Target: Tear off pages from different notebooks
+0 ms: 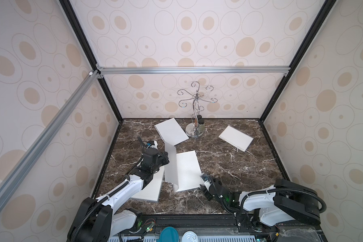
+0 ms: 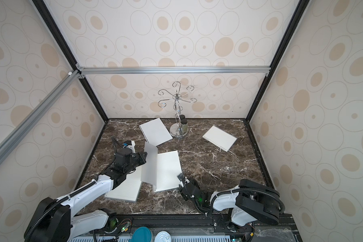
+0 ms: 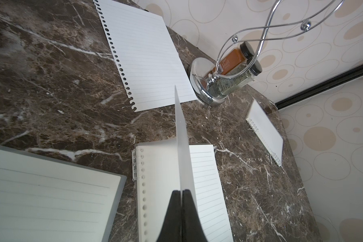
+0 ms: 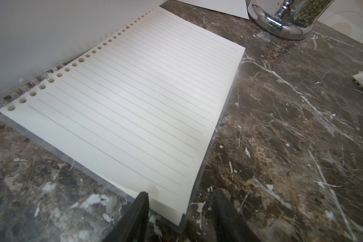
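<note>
An open lined notebook (image 1: 188, 171) lies mid-table, ring binding on its left side. One sheet (image 3: 184, 157) rises nearly upright from it; my left gripper is shut on this sheet, which shows edge-on between the fingertips. In the right wrist view the notebook's lined page (image 4: 141, 100) fills the middle. My right gripper stands open at the near right corner, one finger (image 4: 138, 213) on each side of that corner. The page's edge curls up slightly there. Whether the fingers touch the paper cannot be told.
Another notebook (image 3: 48, 193) lies at left under my left arm. A loose sheet with punched holes (image 3: 149, 56) is at the back, beside a metal stand (image 1: 192, 131) with jars. A small notebook (image 1: 236, 138) rests back right. The right side is otherwise clear.
</note>
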